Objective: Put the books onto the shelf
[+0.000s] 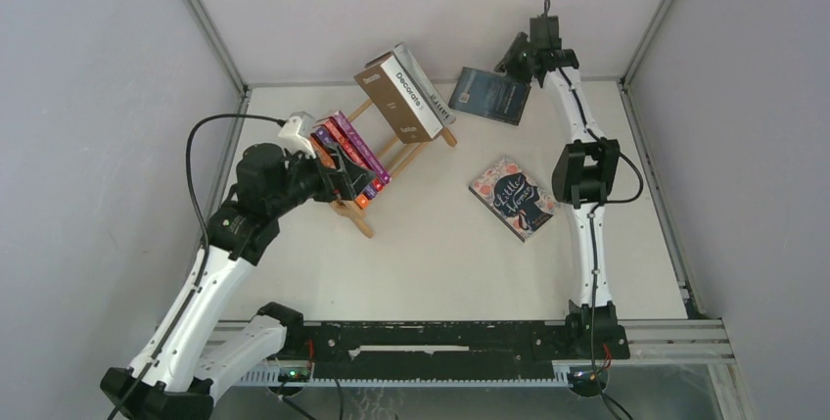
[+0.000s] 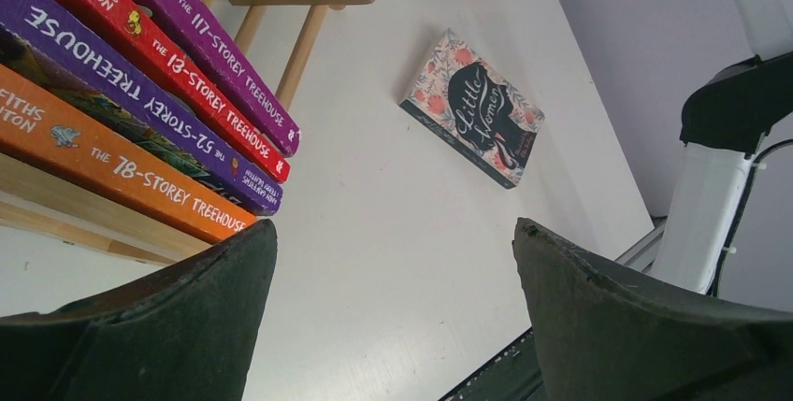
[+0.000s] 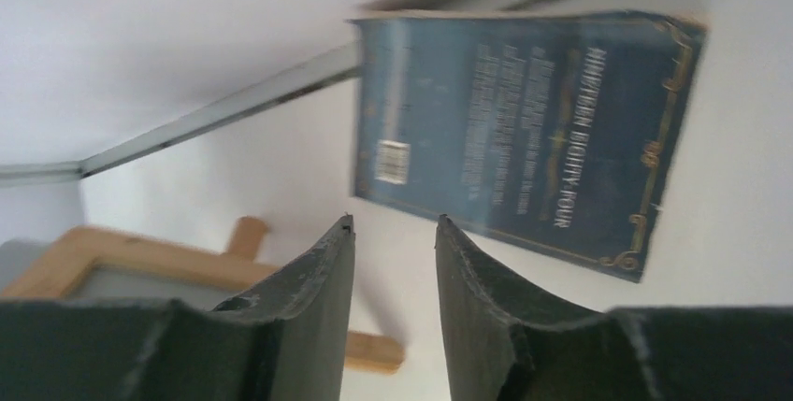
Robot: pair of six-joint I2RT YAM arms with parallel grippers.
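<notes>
A wooden rack [image 1: 357, 224] holds orange, blue, red and purple Treehouse books [image 2: 140, 93], plus a brown book with a white spine [image 1: 390, 102] and a grey one [image 1: 427, 82]. A dark Nineteen Eighty-Four book [image 3: 524, 130] lies flat at the back, beside the rack. A Little Women book [image 1: 511, 200] lies centre right. My left gripper [image 1: 347, 175] is open over the Treehouse books, empty. My right gripper [image 1: 509, 63] is above the dark book's far right side, fingers part open with a narrow gap and nothing between them; its view is blurred.
The front of the table [image 1: 431, 283] is clear. The back wall and frame rail run just behind the dark book. The right arm stretches along the table's right side.
</notes>
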